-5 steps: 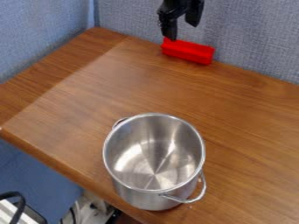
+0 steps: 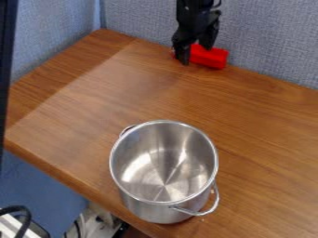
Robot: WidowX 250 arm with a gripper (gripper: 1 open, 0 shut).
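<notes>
My black gripper is lowered at the back of the table, open, with its fingers down around a red block. The block lies on the wood against the fabric backdrop, partly hidden behind the fingers. A steel pot with two handles stands at the front of the table.
The wooden table is clear between the block and the pot. Grey-blue fabric panels border the back and left. At the lower left, beyond the table edge, are cables and a blue surface.
My gripper has come down from above onto the red block, covering more of it. The block and pot look to be in the same places.
</notes>
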